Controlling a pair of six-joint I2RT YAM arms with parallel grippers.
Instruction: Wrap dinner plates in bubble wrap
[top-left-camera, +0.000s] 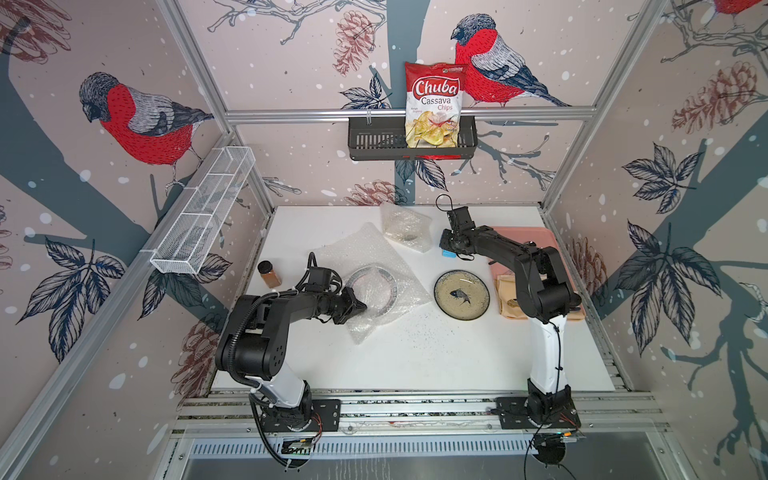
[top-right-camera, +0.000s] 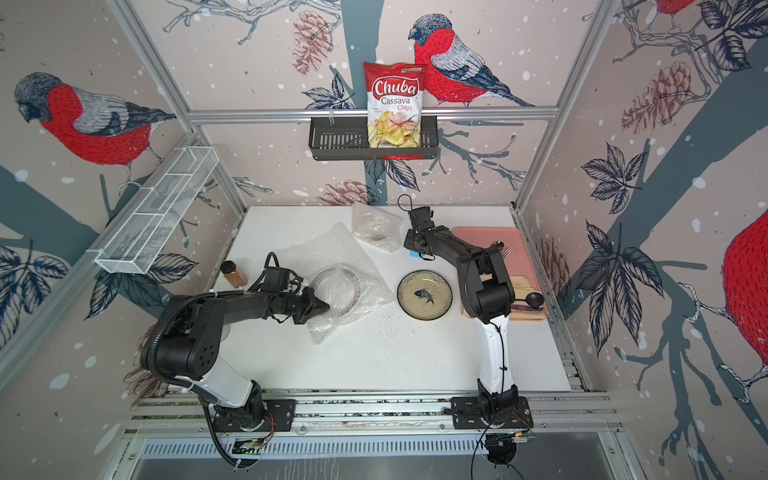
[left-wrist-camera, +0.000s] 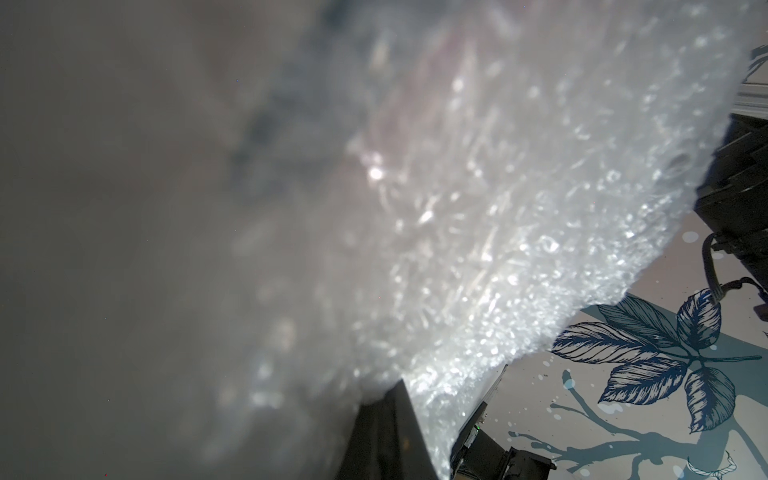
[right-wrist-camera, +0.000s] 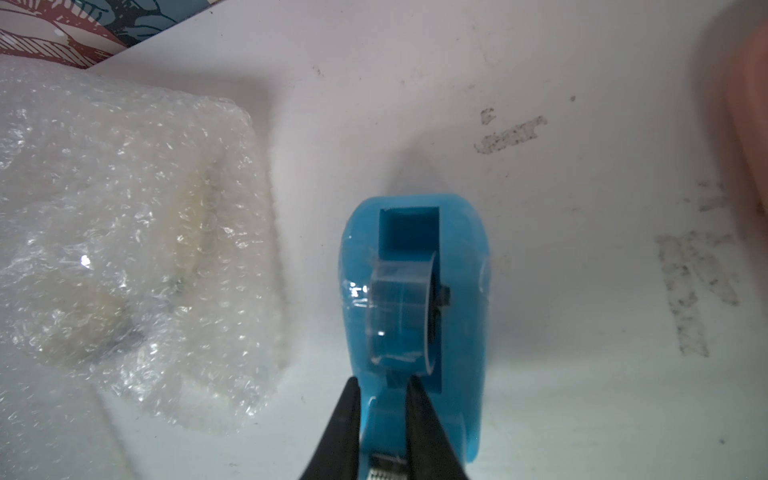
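My left gripper (top-left-camera: 352, 308) is shut at the near-left edge of a plate (top-left-camera: 373, 289) that sits under or in clear bubble wrap (top-left-camera: 404, 276). In the left wrist view, the wrap (left-wrist-camera: 512, 240) fills most of the picture, against the dark fingertips (left-wrist-camera: 388, 416); whether any is pinched there is hidden. At the back, my right gripper stands part open over the cutter end of a blue tape dispenser (right-wrist-camera: 468, 288), a gap between its fingers. A second plate (top-left-camera: 461, 294), beige with a dark fish, lies bare right of the wrap.
A bubble-wrapped bundle (top-left-camera: 406, 227) sits at the back, left of the dispenser. On the right lie a pink tray (top-right-camera: 512, 248) and a wooden board (top-right-camera: 524, 308). A brown-topped jar (top-left-camera: 269, 274) stands at the left. The table's front strip (top-left-camera: 416, 360) is clear.
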